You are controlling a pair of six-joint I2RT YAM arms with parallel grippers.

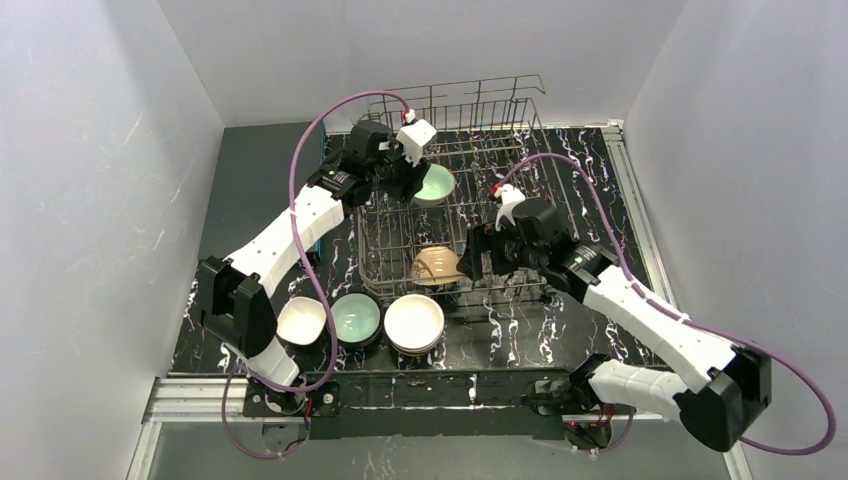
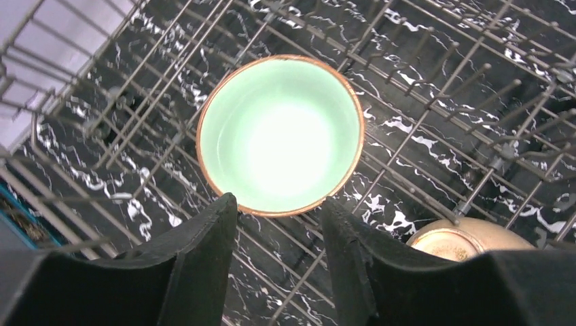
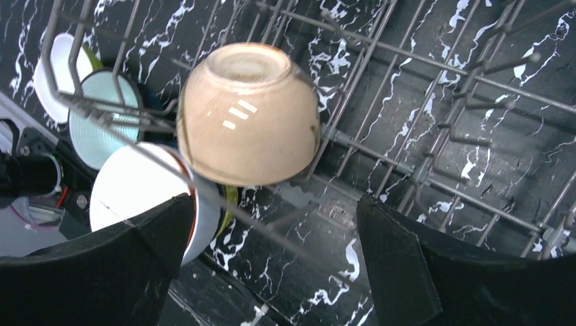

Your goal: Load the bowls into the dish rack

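A pale green bowl [image 2: 280, 136] with a brown rim lies face up in the upper part of the wire dish rack [image 1: 480, 150]. My left gripper is just at its near side, fingers apart, partly open; whether it touches the rim I cannot tell. A beige bowl [image 3: 248, 119] sits upside down in the rack's front part. My right gripper hangs open over the rack beside it, with nothing held.
In front of the rack stand a white square bowl [image 1: 300, 320], a teal bowl [image 1: 355, 318] and a stack topped by a white bowl [image 1: 414, 320]. The counter right of the stack is mostly clear.
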